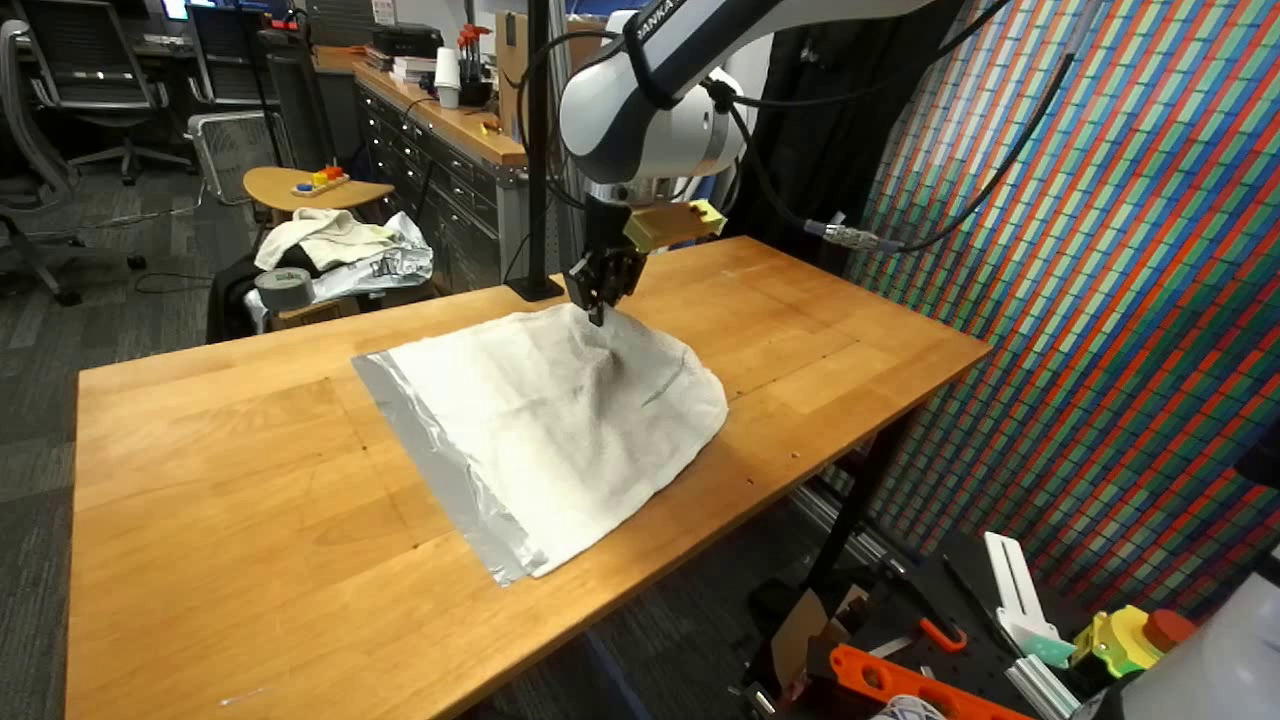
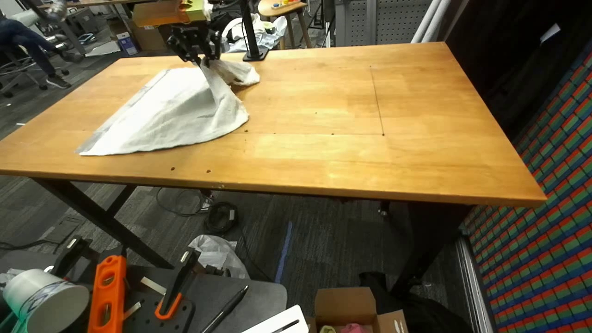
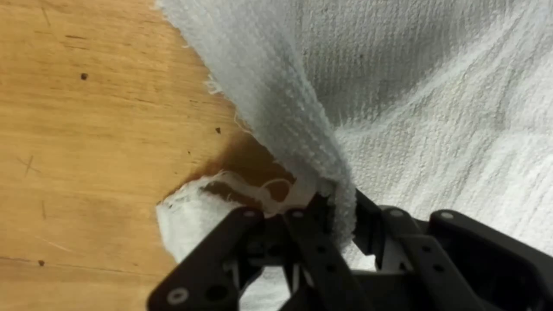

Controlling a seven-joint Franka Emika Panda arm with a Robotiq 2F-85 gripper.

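A white cloth (image 1: 516, 408) lies on the wooden table, with a strip of silver tape (image 1: 444, 468) along its left edge in exterior view 1. My gripper (image 1: 600, 306) is shut on the cloth near its back right part, pulling it up into folds. In the wrist view a raised fold of the cloth (image 3: 290, 114) runs down between the dark fingers. A frayed bit of its edge shows to the left. From exterior view 2, the cloth (image 2: 166, 111) rises in a peak to the gripper (image 2: 205, 58), while its front part stays flat on the table.
A black post (image 1: 536, 144) stands at the table's back edge, close to the gripper. Bare tabletop (image 2: 344, 105) stretches to the right in exterior view 2. Beyond the back edge sits a stool (image 1: 318, 190) and a pile of cloths (image 1: 348, 246).
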